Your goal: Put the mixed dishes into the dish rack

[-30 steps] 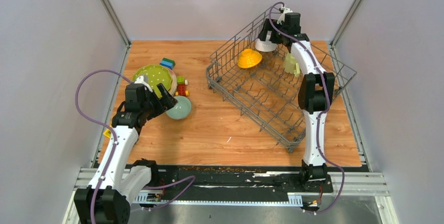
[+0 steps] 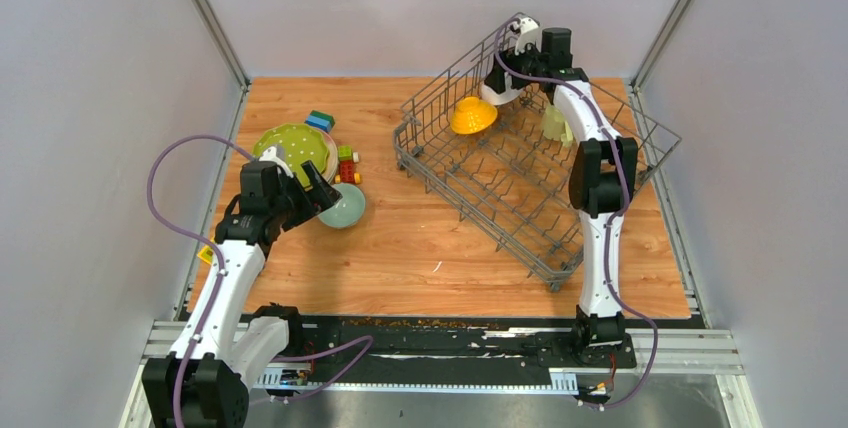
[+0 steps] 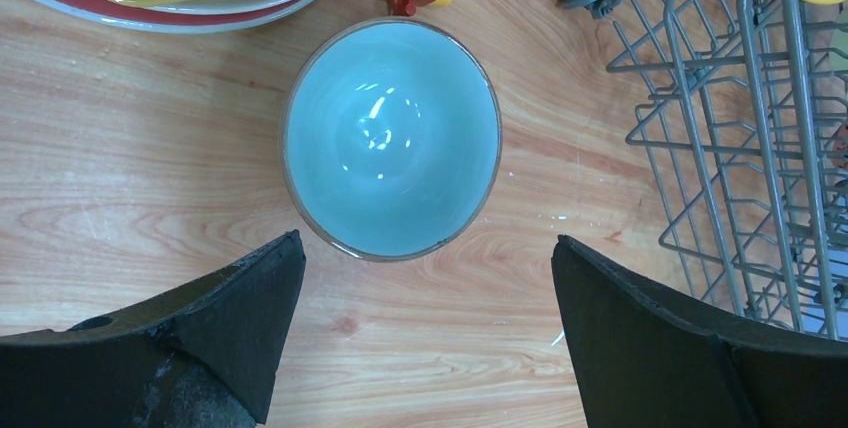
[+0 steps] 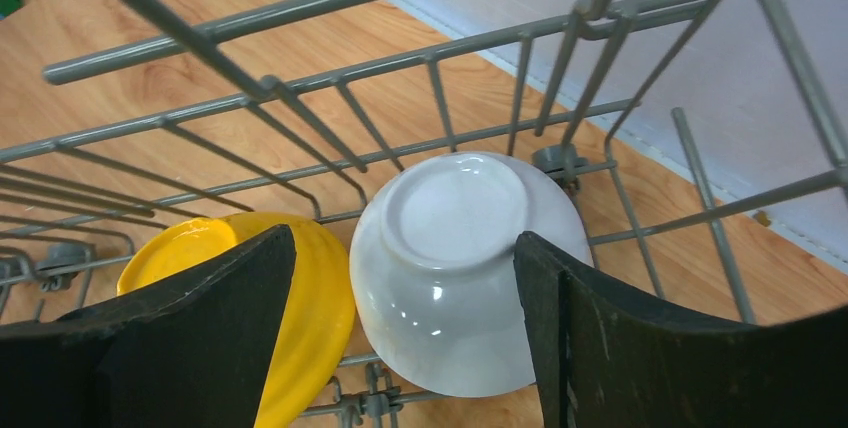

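In the dish rack, a white bowl lies bottom-up beside a yellow bowl. A pale green cup sits there too. My right gripper is over both bowls, fingers apart; the right fingertip is at the white bowl. My left gripper is open just beside a light blue bowl on the wooden table. A green dotted plate lies stacked on other dishes at the left.
Toy bricks lie between the dish stack and the rack. The front middle of the table is clear. Walls bound both sides and the back.
The right gripper has moved slightly left and down over the white bowl, and the white and yellow bowls have shifted a little. The left arm is unchanged.
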